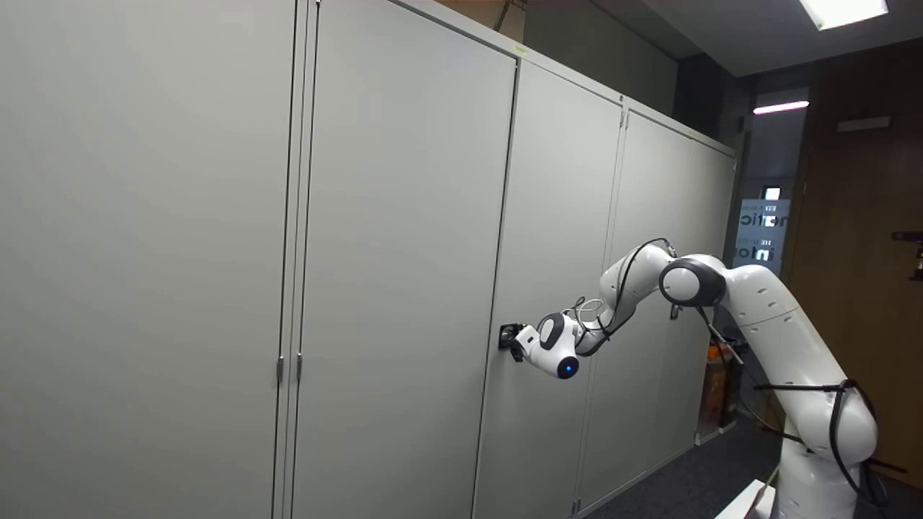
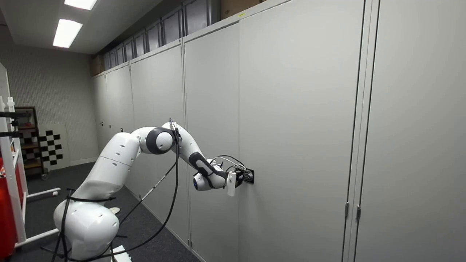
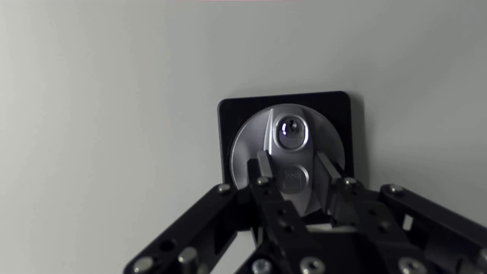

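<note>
A silver turn handle (image 3: 292,157) with a keyhole at its upper end sits on a square black plate (image 3: 230,102), which is fixed to a grey cabinet door (image 1: 562,216). My gripper is shut on this handle, one finger on either side, below the keyhole. Its fingers (image 3: 264,165) partly hide the handle's lower end. From outside, the gripper (image 2: 245,176) is seen against the door beside the seam with the neighbouring door. A thin dark gap shows along that seam in exterior view 1.
The neighbouring cabinet door (image 1: 407,242) stands flat and closed, with slim hinges (image 1: 299,367) at its far edge. A cable (image 2: 172,203) hangs in a loop from the arm. Dark floor (image 2: 153,227) lies open before the cabinets.
</note>
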